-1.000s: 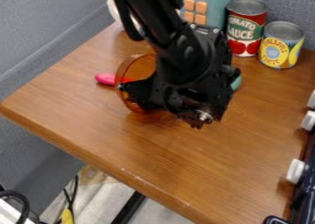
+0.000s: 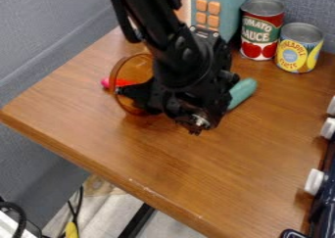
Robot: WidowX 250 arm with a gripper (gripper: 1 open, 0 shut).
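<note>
My black gripper (image 2: pixel 186 103) hangs low over the middle-rear of the wooden table (image 2: pixel 157 173). An orange transparent round container (image 2: pixel 127 80) stands tilted or on its side just left of it, partly behind it. A pink object (image 2: pixel 108 82) lies left of the container, and a teal cylindrical object (image 2: pixel 241 90) lies just right of the gripper. The fingers are dark and partly hidden, so I cannot tell whether they hold anything.
A tomato sauce can (image 2: pixel 260 31) and a yellow can (image 2: pixel 299 49) stand at the back right, beside a teal toy appliance (image 2: pixel 214 12). A dark device with white knobs (image 2: pixel 318 198) lines the right edge. The front of the table is clear.
My gripper has moved left and slightly up over the last second, uncovering more of the teal object. The orange container appears shifted slightly left, covering more of the pink object.
</note>
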